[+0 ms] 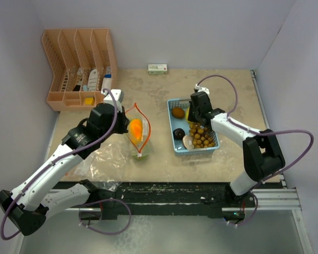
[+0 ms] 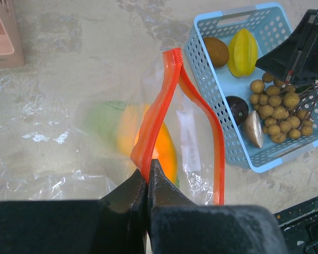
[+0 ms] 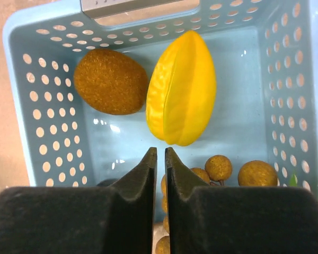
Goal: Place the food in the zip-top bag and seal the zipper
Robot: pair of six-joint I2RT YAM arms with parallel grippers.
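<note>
An orange pepper-like item and something green lie inside the clear bag, whose orange zipper edge stands parted. My left gripper is shut at the bag's orange rim. In the blue basket, a yellow star fruit lies beside a brown kiwi-like fruit. My right gripper is above the basket, just short of the star fruit. A narrow gap shows between its fingertips, and I see nothing clearly gripped there.
The basket also holds a dark round item, a pale piece and several round brown fruits. A pink divided rack stands back left, and a small box at the back. Open table lies between bag and basket.
</note>
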